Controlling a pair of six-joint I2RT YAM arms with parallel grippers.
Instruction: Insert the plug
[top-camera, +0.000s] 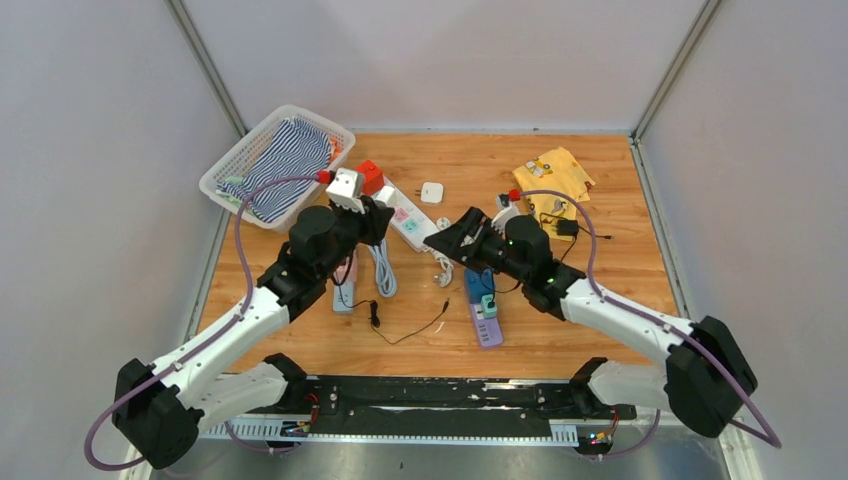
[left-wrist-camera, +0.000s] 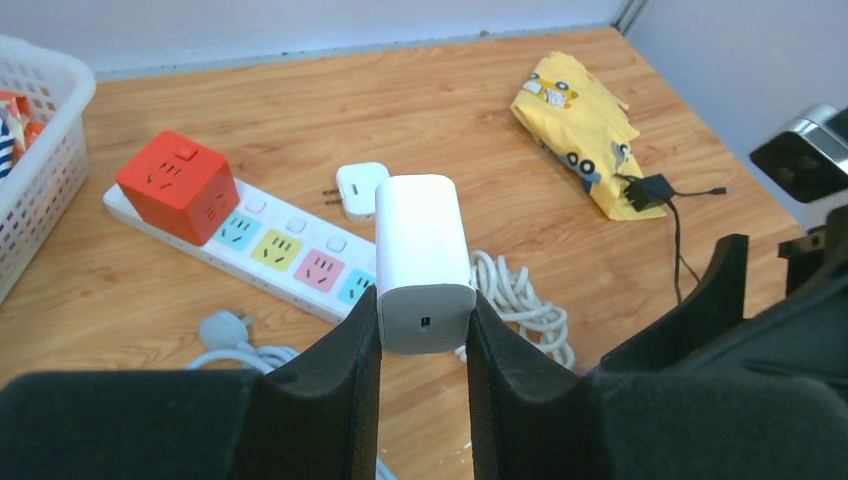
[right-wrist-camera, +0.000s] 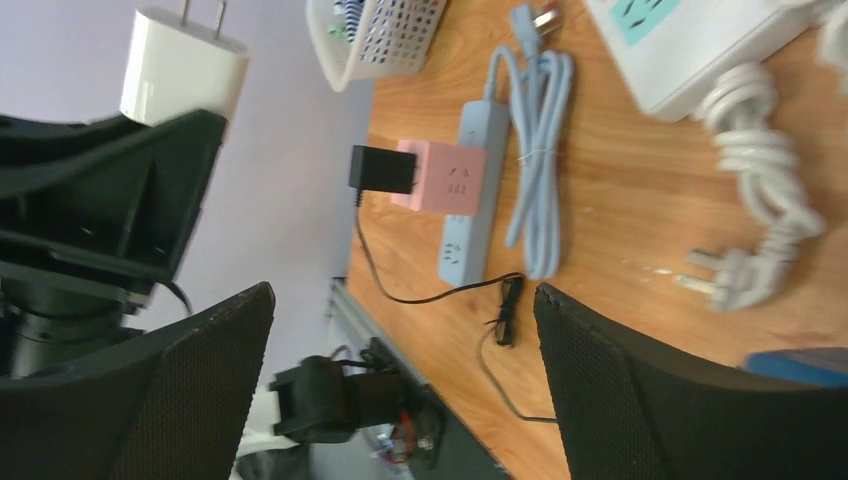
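A white charger plug (left-wrist-camera: 425, 260) is pinched between the dark fingertips of my left gripper, raised above the table. In the right wrist view the plug (right-wrist-camera: 188, 70) has its two metal prongs pointing up, away from the fingers. My right gripper (top-camera: 448, 248) stands open to the right of the left one, apart from the plug, nothing between its fingers. Below lies a white power strip (left-wrist-camera: 275, 245) with coloured sockets; a red cube (left-wrist-camera: 180, 180) sits on its far left end. The left gripper and plug partly cover the strip from above.
A second white charger (left-wrist-camera: 360, 188) lies behind the strip. Around are a white basket (top-camera: 222, 172), a yellow cloth bag (top-camera: 555, 180), coiled white cord (left-wrist-camera: 520, 300), a grey cable (top-camera: 384, 272), a pink cube (right-wrist-camera: 448, 178) on a grey strip, and a purple strip (top-camera: 487, 332).
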